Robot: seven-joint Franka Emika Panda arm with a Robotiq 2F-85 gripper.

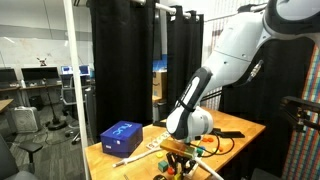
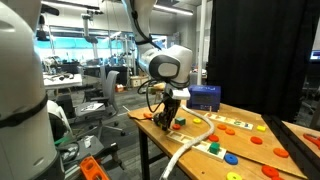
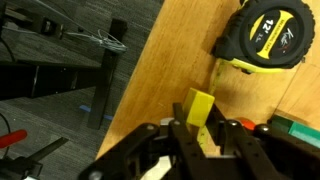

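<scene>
My gripper points down over the wooden table near its edge. An upright-looking orange-yellow piece (image 3: 199, 103) shows between or just beyond its dark fingertips; whether they touch it cannot be told. A black and yellow tape measure (image 3: 265, 32) lies a little way beyond the fingers in the wrist view. In exterior view 1 the gripper (image 1: 178, 168) is low over the near part of the table, small and partly hidden. From the other side, exterior view 2 shows the gripper (image 2: 168, 118) down close to the tabletop among small pieces.
A blue box (image 2: 204, 98) stands at the back of the table. Several red, orange and blue discs (image 2: 231, 158) are scattered across the wood. A green block (image 3: 302, 132) sits right of the fingers. The table's edge runs close by, with dark floor (image 3: 50, 110) beyond.
</scene>
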